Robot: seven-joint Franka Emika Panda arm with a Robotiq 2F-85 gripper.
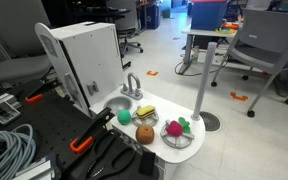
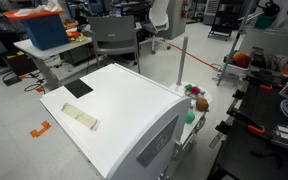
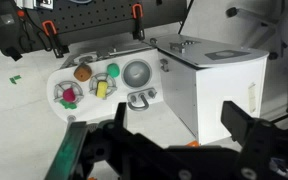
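Observation:
My gripper stands open high above the scene in the wrist view, with nothing seen between its dark fingers. Under it is a white toy counter (image 3: 124, 82) with a round sink (image 3: 137, 73) and a grey faucet (image 3: 139, 100). On the counter sit a green ball (image 1: 124, 116), a brown round item (image 1: 145, 133) and a yellow piece (image 1: 144, 111) on a small round rack. A pink-red item (image 1: 174, 128) with green parts (image 1: 185, 124) rests on another round rack. None of these touches the gripper. Neither exterior view clearly shows the gripper.
A white cabinet (image 1: 84, 60) rises beside the sink end of the counter, and a white post (image 1: 204, 82) stands at the other end. A black table (image 1: 54, 130) with orange-handled clamps (image 1: 92, 132) and coiled cable (image 1: 9, 152) borders the counter. Open floor lies beyond.

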